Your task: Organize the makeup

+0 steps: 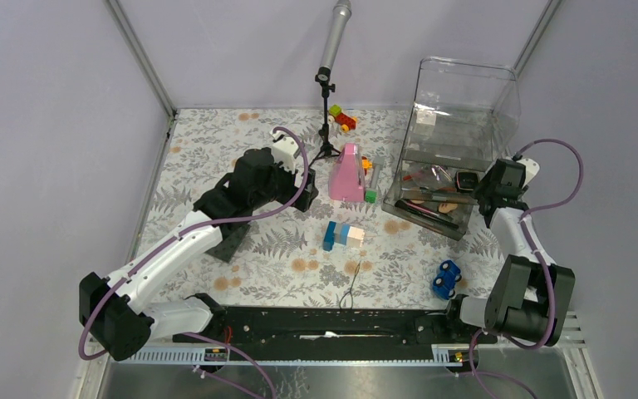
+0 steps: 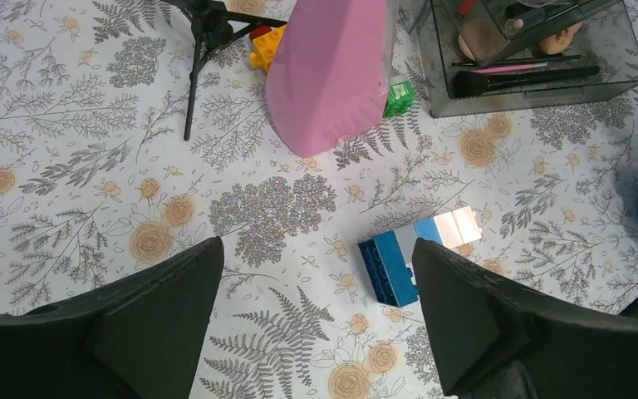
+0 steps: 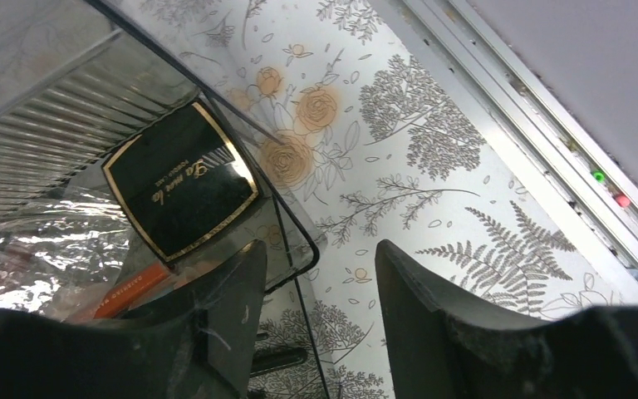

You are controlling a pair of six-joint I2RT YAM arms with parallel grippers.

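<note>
The clear makeup organizer (image 1: 434, 217) stands at the right, lid raised, holding brushes, a plastic bag (image 3: 64, 249) and a black square case (image 3: 181, 179) lettered in gold. My right gripper is over the organizer's right edge beside that case, its fingers apart with nothing between them. My left gripper hangs open over the table at the left, empty, facing a pink object (image 2: 326, 83) and a stack of blue and white blocks (image 2: 393, 270).
A tripod stand (image 1: 325, 133) stands at the back centre with toy bricks nearby. A blue toy car (image 1: 445, 279) lies at the front right, a thin looped item (image 1: 349, 291) at the front middle. The table's left part is mostly clear.
</note>
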